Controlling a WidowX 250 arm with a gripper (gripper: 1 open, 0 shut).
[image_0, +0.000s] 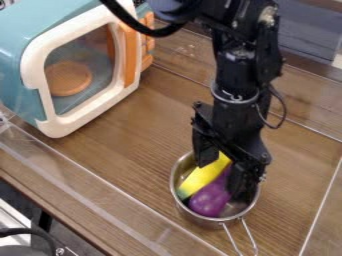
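A steel pot with a wire handle sits on the wooden counter, holding a yellow banana-like object and a purple eggplant. My black gripper is open, its fingers down at the pot, over the upper end of both objects. Its fingers partly hide them, so I cannot tell whether they touch either one.
A light-blue toy microwave with a closed door and an orange plate inside stands at the upper left. The counter between it and the pot is clear. A dark cable lies at the lower left edge.
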